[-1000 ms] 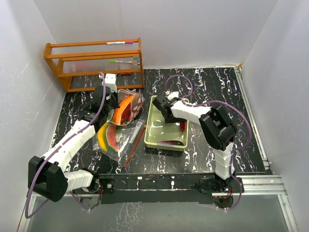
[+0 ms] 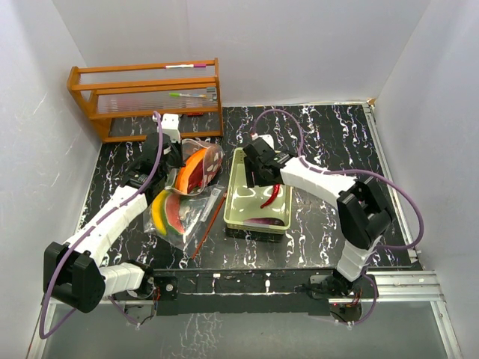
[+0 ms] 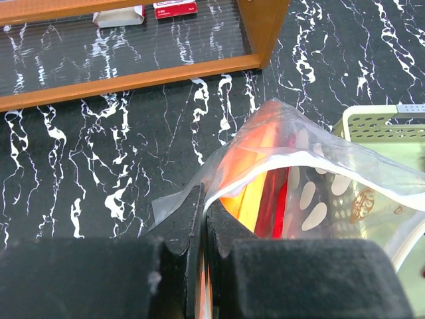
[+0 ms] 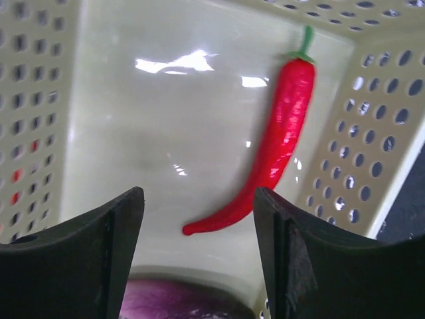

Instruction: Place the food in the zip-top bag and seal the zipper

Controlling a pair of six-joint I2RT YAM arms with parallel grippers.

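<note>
My left gripper is shut on the rim of an open zip bag (image 3: 312, 166), which holds orange, yellow and red food pieces. A second clear bag with a watermelon and yellow piece (image 2: 166, 213) lies below it in the top view. My right gripper is open above the pale green bin (image 2: 243, 202), its fingers either side of the lower end of a red chili pepper (image 4: 279, 133) seen beneath. A purple vegetable (image 4: 179, 299) lies at the near end of the bin.
A wooden rack (image 2: 150, 82) with pens stands at the back left. A thin orange stick (image 2: 209, 228) lies between bags and bin. The marble table is clear to the right.
My right gripper has risen and shifted within the area over the bin, with the arm moving rightward; the red pepper now shows more. The left arm is still.
</note>
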